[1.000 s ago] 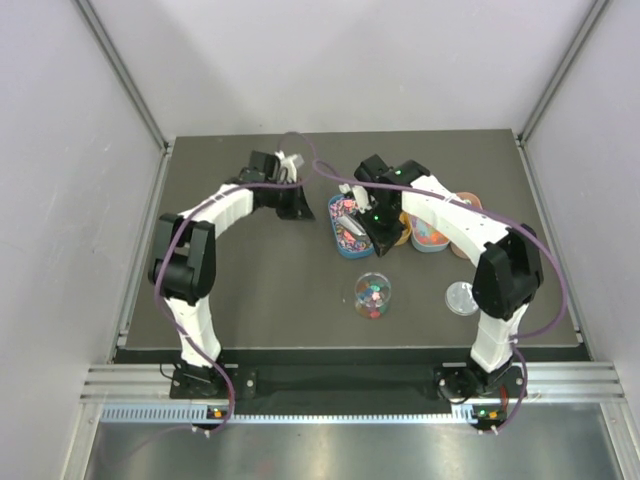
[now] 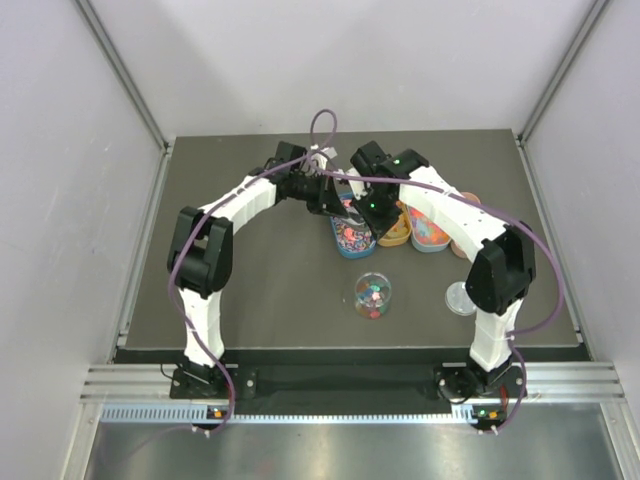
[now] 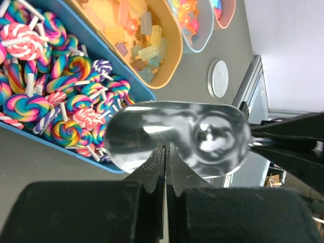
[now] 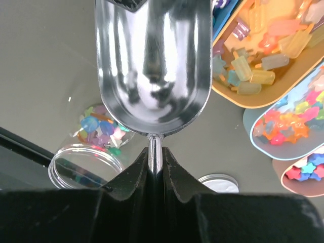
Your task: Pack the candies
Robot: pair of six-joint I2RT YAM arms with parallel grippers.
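My right gripper is shut on the handle of a shiny metal scoop (image 4: 152,61). The bowl of the scoop (image 3: 167,131) looks empty and hangs over the near end of the blue bin (image 3: 76,147), full of swirl lollipops (image 3: 66,129). My left gripper has its fingertips together, with nothing visible between them, close to the scoop's edge; touching or not I cannot tell. In the right wrist view, a dark tip reaches into the scoop's far end. A clear round jar (image 2: 372,295) holds several coloured candies (image 4: 103,126).
Right of the blue bin stand a yellow-orange bin (image 3: 172,55) of gummies, a light-blue bin (image 4: 278,147) and a pink bin (image 4: 298,188). A round silver lid (image 2: 461,298) lies on the right. The table's left half (image 2: 270,290) is bare.
My left arm has swung right, from beside the blue bin to above it, near the scoop. The right arm has shifted only slightly. Jar and bins have stayed put.
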